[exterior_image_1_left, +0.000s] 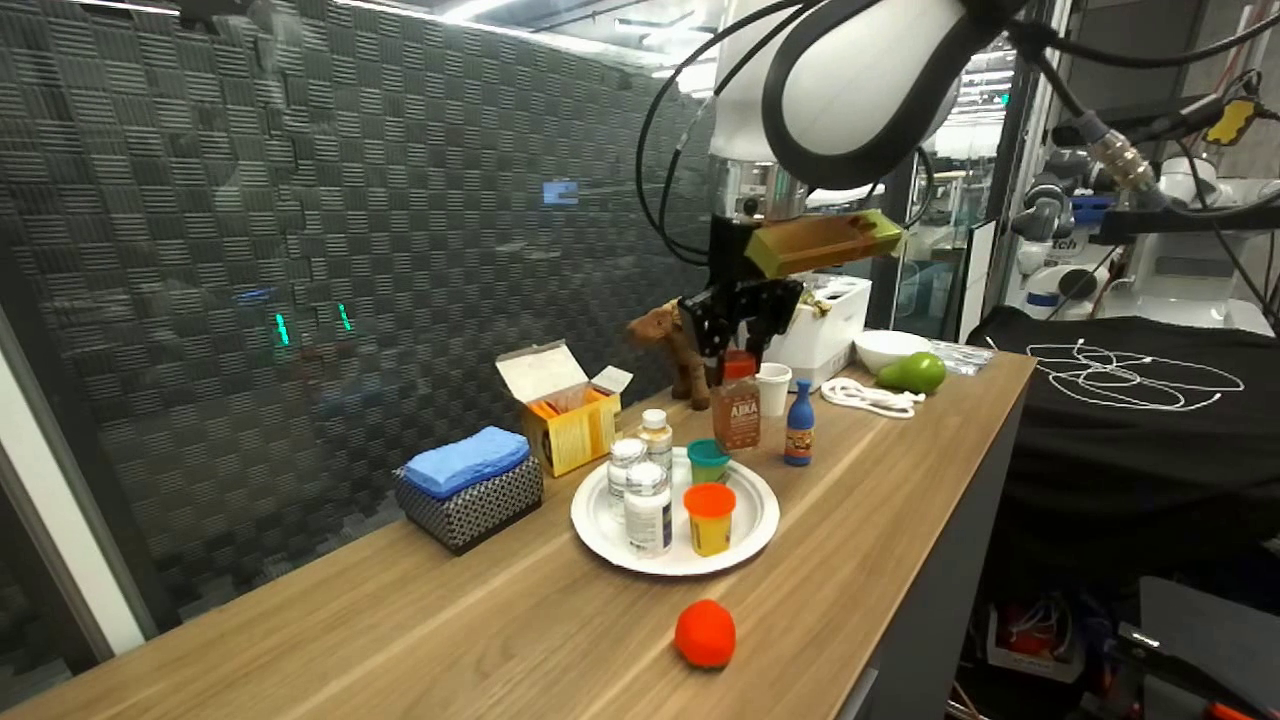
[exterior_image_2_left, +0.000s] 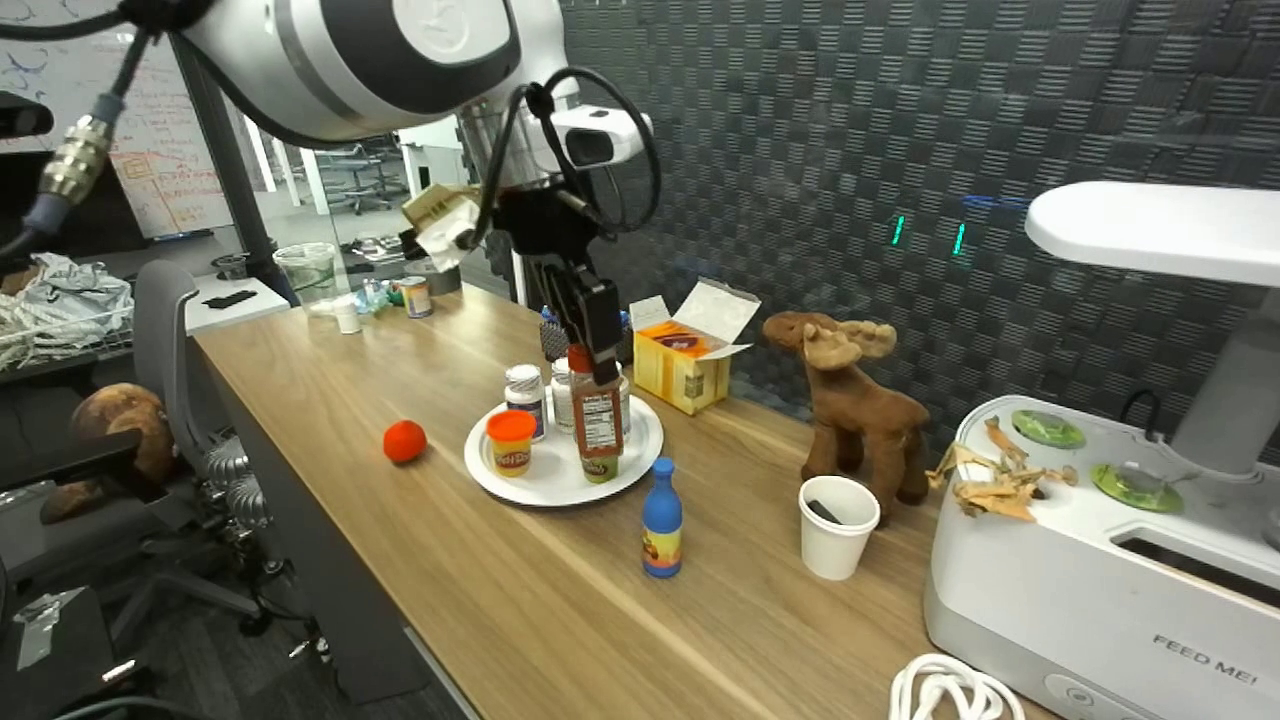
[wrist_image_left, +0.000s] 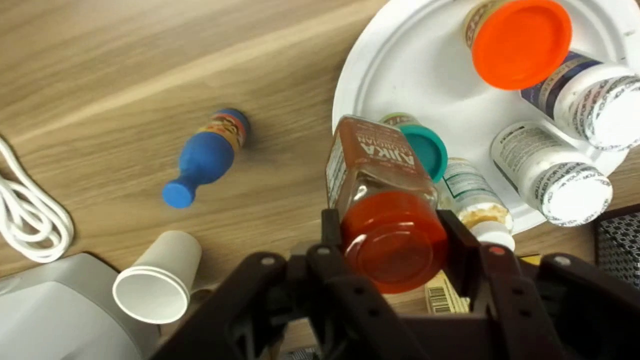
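My gripper is shut on the red cap of a clear, square ajika jar (wrist_image_left: 378, 147) with reddish-brown contents. In exterior view 1 the jar (exterior_image_1_left: 737, 414) hangs upright at the right rear edge of the white plate (exterior_image_1_left: 750, 528). On the plate stand an orange-lidded tub (exterior_image_1_left: 710, 528), a teal-lidded tub (exterior_image_1_left: 708, 462) and three pill bottles, one of them the front white bottle (exterior_image_1_left: 648, 522). From exterior view 2 the jar (exterior_image_2_left: 596, 414) covers part of the teal-lidded tub. Whether the jar touches anything below is hard to tell.
A blue bottle (exterior_image_2_left: 662, 522) stands just beside the plate, with a white paper cup (exterior_image_2_left: 836, 540) and a moose toy (exterior_image_2_left: 858, 408) beyond. A yellow box (exterior_image_1_left: 573, 426) is behind the plate. Near the front lies a red ball (exterior_image_1_left: 704, 634); bare wood surrounds it.
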